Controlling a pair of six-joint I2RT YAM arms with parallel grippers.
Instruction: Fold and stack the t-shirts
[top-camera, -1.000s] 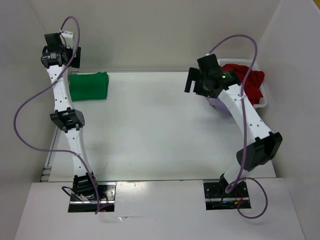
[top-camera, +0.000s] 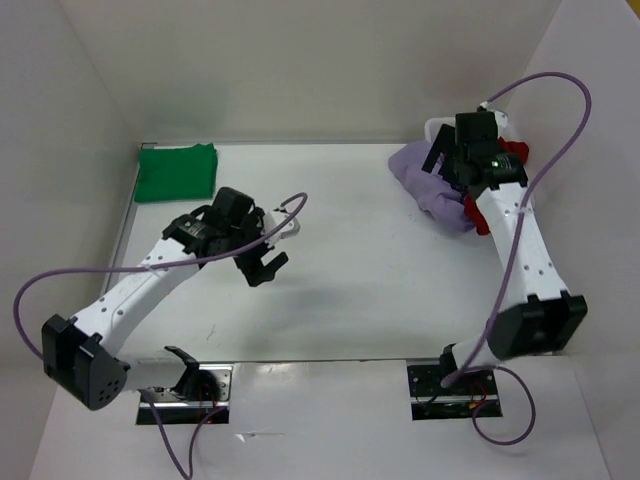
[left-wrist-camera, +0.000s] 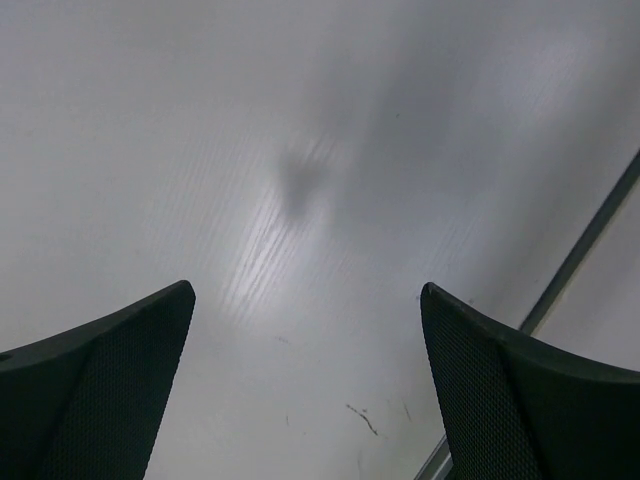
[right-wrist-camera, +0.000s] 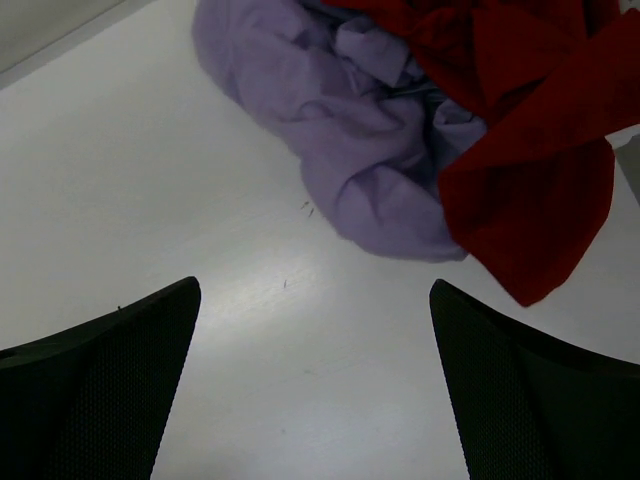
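A folded green t-shirt (top-camera: 175, 172) lies flat at the table's back left. A crumpled purple shirt (top-camera: 425, 188) (right-wrist-camera: 350, 180) and a red one (top-camera: 478, 215) (right-wrist-camera: 530, 200) lie at the back right, in and spilling from a white bin. My right gripper (top-camera: 440, 150) is open above them, nothing between its fingers. My left gripper (top-camera: 262, 262) stands open over the bare white table at left-centre, below and right of the green shirt, holding nothing.
The white bin (top-camera: 438, 127) is largely hidden by my right arm. The table's middle and front (top-camera: 330, 290) are clear. Walls border the back and sides.
My left arm has swung from above the back left corner rightward and toward the front. My right gripper has moved right and up toward the bin; more purple shirt shows.
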